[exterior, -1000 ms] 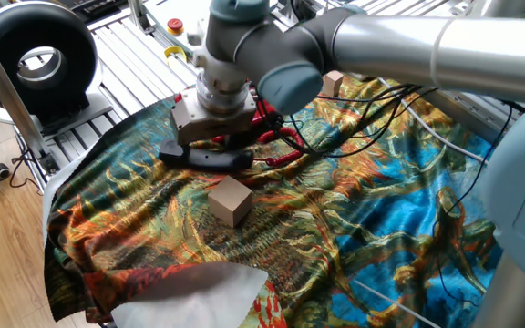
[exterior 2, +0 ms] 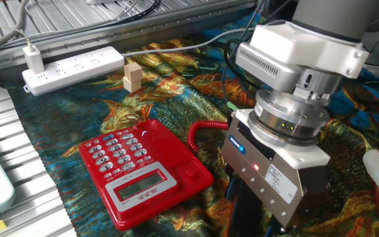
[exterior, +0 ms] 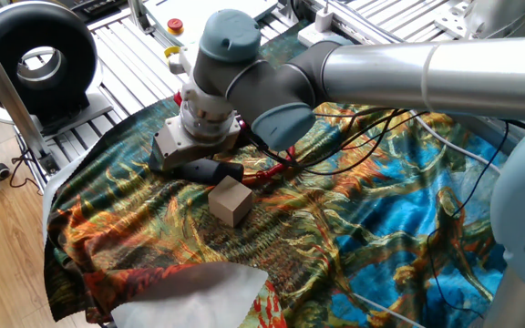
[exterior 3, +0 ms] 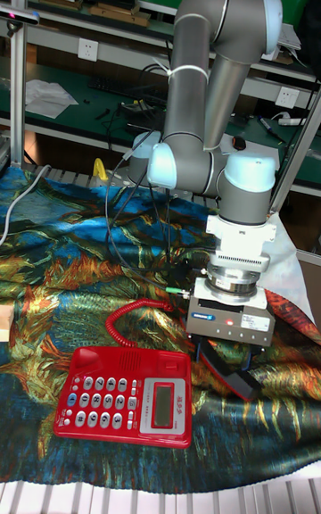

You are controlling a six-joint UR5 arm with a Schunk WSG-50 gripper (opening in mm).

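Observation:
A red corded telephone (exterior 2: 151,172) with a keypad and a small display rests on the patterned cloth. Its dark handset (exterior 3: 228,373) lies off the base, joined by a coiled red cord (exterior 3: 119,322). My gripper (exterior 3: 224,358) is low over the handset, its dark fingers apart on either side, so it looks open. In the second view the fingers (exterior 2: 241,207) run off the bottom edge. From the first view, the gripper body covers part of the handset (exterior: 210,170), and the arm hides most of the phone. Whether the fingers touch the handset cannot be seen.
A plain box (exterior: 231,201) sits on the cloth close to the handset. Small wooden blocks (exterior 2: 132,78) stand near a white power strip (exterior 2: 74,71). Loose black cables (exterior: 358,150) hang by the arm. Open cloth (exterior: 408,196) lies to the right.
In the first view the gripper has come down and leftward onto the handset, covering more of it. The arm now hides the small block at the back. The box has not moved.

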